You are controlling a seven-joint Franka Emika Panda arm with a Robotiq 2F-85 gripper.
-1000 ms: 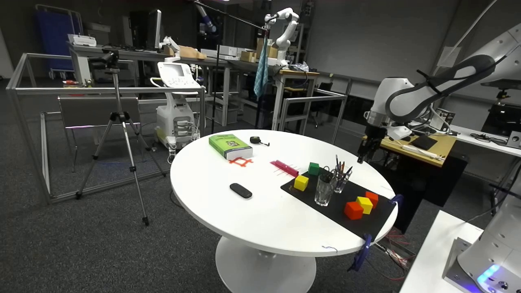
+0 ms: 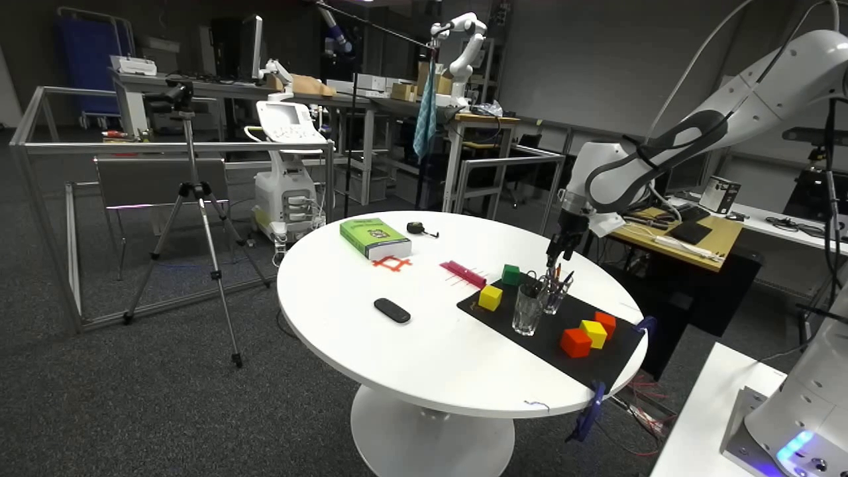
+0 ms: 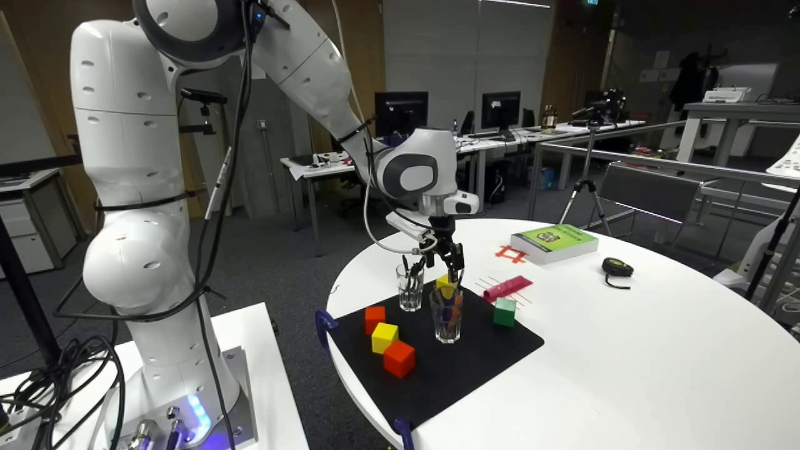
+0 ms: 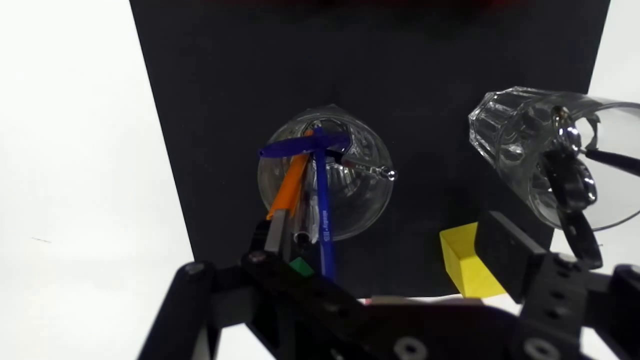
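My gripper stands open, pointing down over the black mat. In the wrist view, a clear glass of pens (image 4: pixel 366 204) lies ahead of the fingers, left of their middle. Its orange pen (image 4: pixel 291 183) and blue pen (image 4: pixel 323 204) lean toward the left finger (image 4: pixel 277 231); whether they touch it I cannot tell. Nothing is clasped. A second glass (image 4: pixel 510 129), with dark-handled utensils, stands to the right. From outside, the gripper (image 2: pixel 561 253) hovers just above the pen glass (image 2: pixel 553 305), beside the other glass (image 2: pixel 525 318).
On the mat (image 3: pixel 480 367) sit a green cube (image 3: pixel 504 312), a yellow cube (image 2: pixel 490 297) and a row of red and yellow cubes (image 3: pixel 399 359). A book (image 2: pixel 375 238), tape measure (image 2: pixel 417 228) and black remote (image 2: pixel 391 310) lie farther off. The table's left side is mostly clear.
My arm has moved left in exterior view 1, from beyond the table's right edge to over the pen glass. The glasses and cubes stay where they were.
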